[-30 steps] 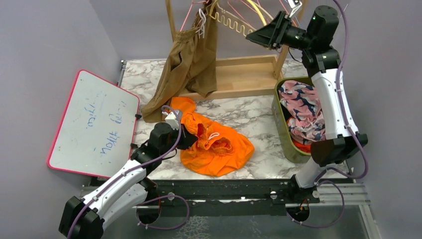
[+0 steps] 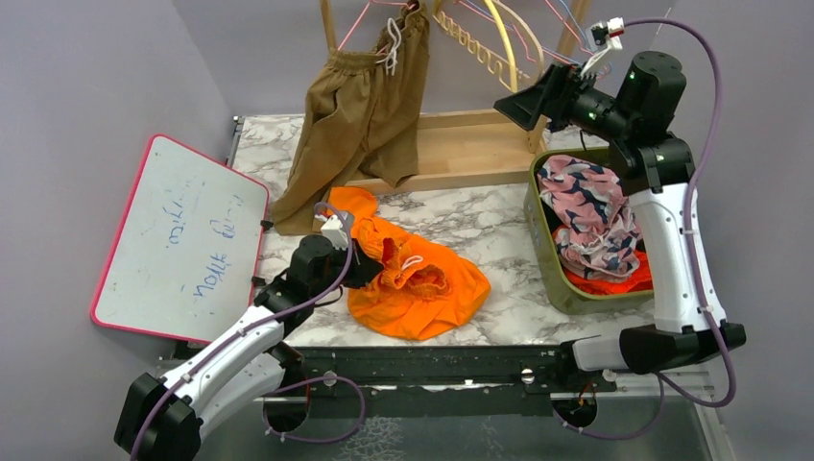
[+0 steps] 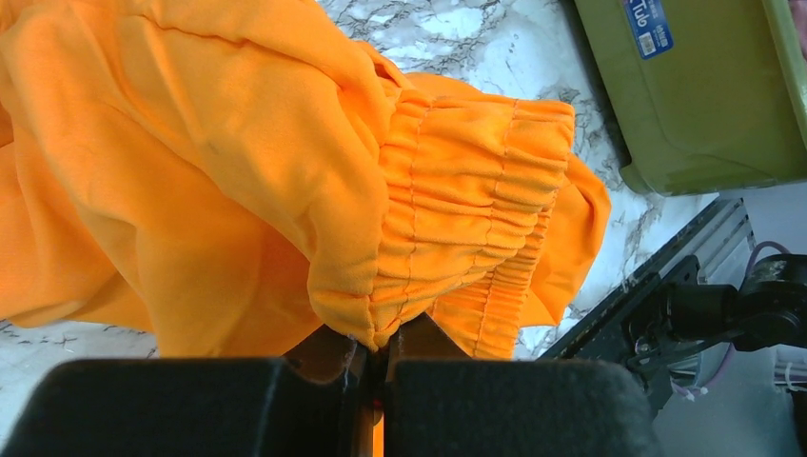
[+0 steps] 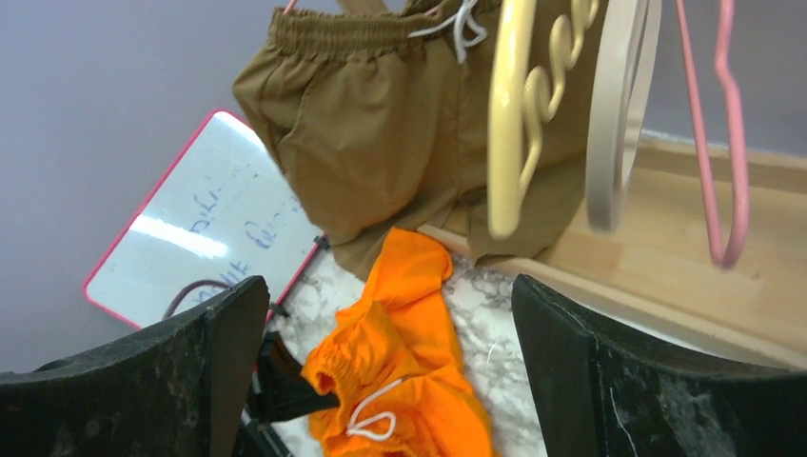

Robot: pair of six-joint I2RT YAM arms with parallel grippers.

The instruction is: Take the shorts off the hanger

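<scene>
Orange shorts (image 2: 422,303) lie crumpled on the marble table, with my left gripper shut on their gathered fabric near an elastic band. Brown shorts (image 2: 355,115) with a white drawstring hang from the rack, their legs reaching down to the table; in the right wrist view they (image 4: 362,124) are behind the orange pair. My right gripper (image 2: 518,106) is raised at the upper right, open with nothing between its fingers, below and beside the yellow and pink hangers (image 4: 511,114).
A green tub (image 2: 566,298) with patterned and red clothes stands at the right. A wooden frame's tray (image 2: 466,154) fills the back. A whiteboard (image 2: 178,269) lies at the left. Bare marble shows between the orange shorts and tub.
My right arm has moved right and downward in the top view, away from the brown shorts and hangers, which have swung slightly. The left arm and orange shorts look the same.
</scene>
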